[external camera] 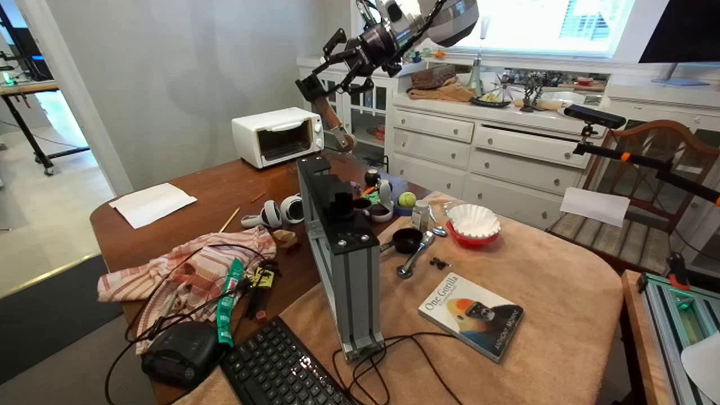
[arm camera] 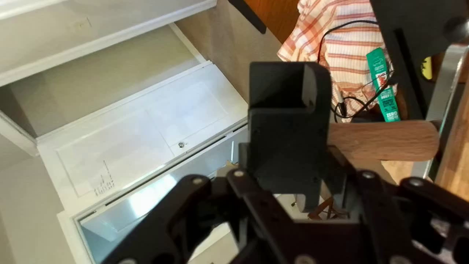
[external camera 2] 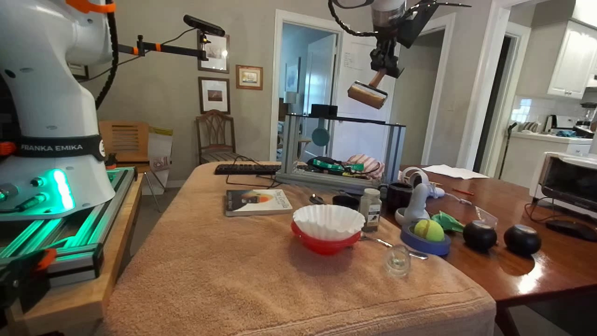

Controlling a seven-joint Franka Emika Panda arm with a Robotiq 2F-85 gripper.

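Note:
High above the table, my gripper (external camera: pixel 311 89) is shut on the wooden handle of a tool (external camera: pixel 328 113). The tool's broad, light-brown head (external camera 2: pixel 367 95) hangs downward at a tilt, clear of every surface. From the wrist, the brown handle (arm camera: pixel 387 140) sticks out to the right of the black fingers (arm camera: pixel 285 145), which hide the grip itself. In exterior view 1 the tool's head overlaps the area just right of the white toaster oven (external camera: pixel 278 137).
A metal frame (external camera: pixel 358 290) stands upright on the table below. Around it lie a striped cloth (external camera: pixel 196 260), a keyboard (external camera: pixel 280 368), a book (external camera: pixel 472 314) and a red bowl (external camera 2: pixel 326 244) with white paper liners. Bare wood shows near the white paper (external camera: pixel 152 205).

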